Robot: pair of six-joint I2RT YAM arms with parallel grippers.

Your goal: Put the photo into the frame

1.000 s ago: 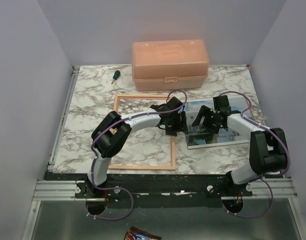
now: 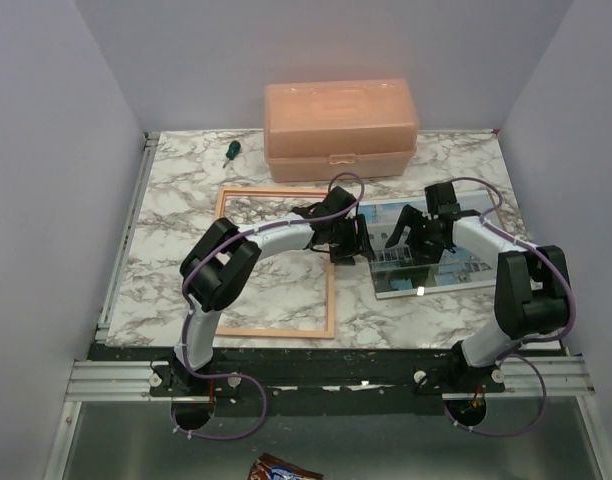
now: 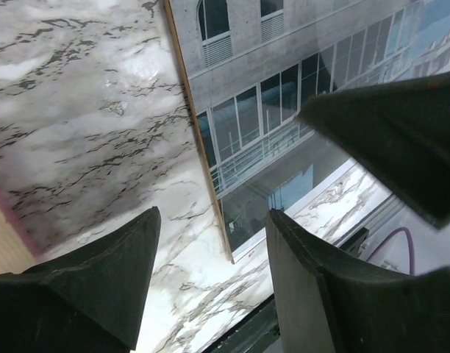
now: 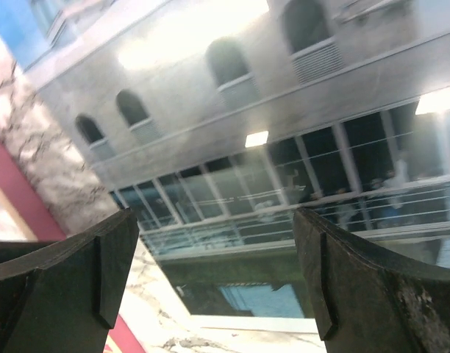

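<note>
The wooden frame (image 2: 271, 332) lies flat on the marble table, left of centre, its middle showing bare tabletop. To its right is the photo (image 2: 441, 285) of a building, a narrow strip of table between them. My left gripper (image 2: 354, 260) hovers over that gap by the photo's left edge. In the left wrist view its fingers (image 3: 140, 254) stand apart with nothing between them, and the photo's corner (image 3: 240, 239) is just beyond. Above the photo's left part is my right gripper (image 2: 406, 243), open and empty; the photo (image 4: 203, 169) fills most of the right wrist view.
A large orange box (image 2: 341, 130) stands at the back, close behind the frame's far side. A green screwdriver (image 2: 232, 152) lies at the back left. The front strip of marble is clear.
The frame has shifted left, widening the gap to the photo. My left gripper went slightly left. The right gripper has shifted slightly over the photo.
</note>
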